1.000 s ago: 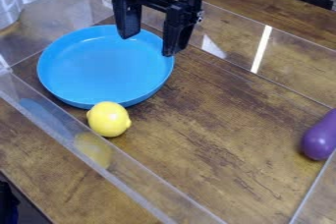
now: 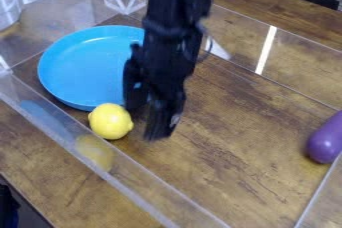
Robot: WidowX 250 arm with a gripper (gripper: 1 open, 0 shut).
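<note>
My black gripper (image 2: 150,112) hangs low over the front right of a blue plate (image 2: 74,67), open, its dark fingers blurred. Just to its lower left a yellow lemon-like object (image 2: 110,121) rests on the wooden surface. The gripper and arm hide the right part of the plate.
A purple eggplant-like object (image 2: 326,138) lies at the right edge. Clear low walls run along the left front and the right of the wooden surface (image 2: 234,162). The middle right of the surface is clear.
My gripper has come down and toward the front from above the back of the plate to beside the yellow object. The plate and both other objects have not visibly moved.
</note>
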